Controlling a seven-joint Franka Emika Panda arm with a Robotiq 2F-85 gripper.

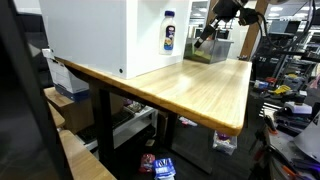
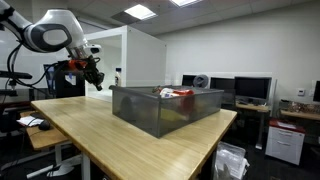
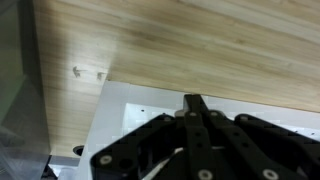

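My gripper is shut with nothing showing between its fingers. In the wrist view it hangs above the edge of a white panel, with bare wooden tabletop [image 3: 200,50] beyond. The gripper [image 2: 97,82] is raised well above the table in the second exterior view, to the left of the grey bin [image 2: 137,112]. A bottle with a blue cap [image 1: 168,14] stands upright against the white box [image 1: 100,35] in the first exterior view, apart from the gripper.
The bin holds red and white items [image 2: 178,92], not clear in detail. In the wrist view a dark grey wall [image 3: 22,95] rises at the left. Much of the table's front [image 1: 190,95] is bare. Cartons and small boxes [image 1: 163,168] lie below it.
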